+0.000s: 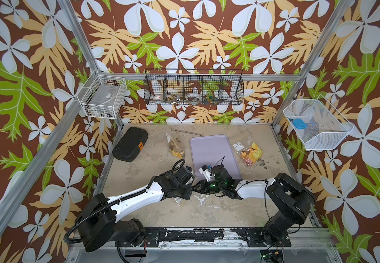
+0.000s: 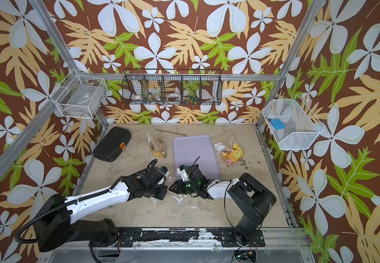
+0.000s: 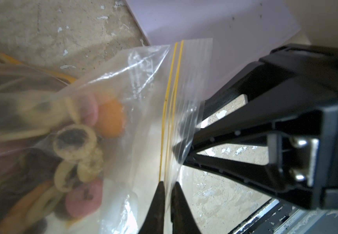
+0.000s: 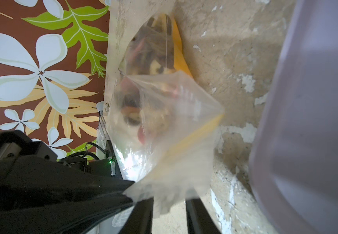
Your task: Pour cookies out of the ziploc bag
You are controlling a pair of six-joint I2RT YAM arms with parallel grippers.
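The clear ziploc bag point(image 3: 137, 89) fills the left part of the left wrist view, yellow lines along its zip and several ring-shaped cookies point(image 3: 79, 148) inside. Its mouth edge runs down to my left gripper, whose fingertips are close together with film between them; whether they grip it, I cannot tell. My right gripper has its fingers apart, with the loose mouth edge of the bag point(image 4: 169, 152) hanging across the gap. Arms hide most of the bag in the top views. A lilac tray point(image 1: 212, 146) lies just behind the grippers.
A black case point(image 1: 130, 143) lies at the left, beside another clear packet point(image 1: 175, 146). Right of the tray is a packet with a yellow toy point(image 1: 252, 154). A metal rod point(image 1: 186, 132) lies at the back. Open table shows in front of the arms.
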